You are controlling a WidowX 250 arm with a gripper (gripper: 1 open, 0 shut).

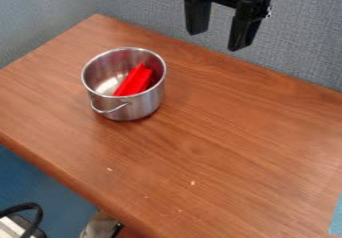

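Observation:
A steel pot (123, 105) with a wire handle stands on the left part of the wooden table. A red object (136, 81) lies inside it. My black gripper (219, 32) hangs at the top of the view, above and to the right of the pot, with its two fingers apart and nothing between them.
The table to the right of the pot is clear apart from small pale specks near the front. A grey textured wall runs behind it. Cables and some hardware sit at the lower left, off the table's edge.

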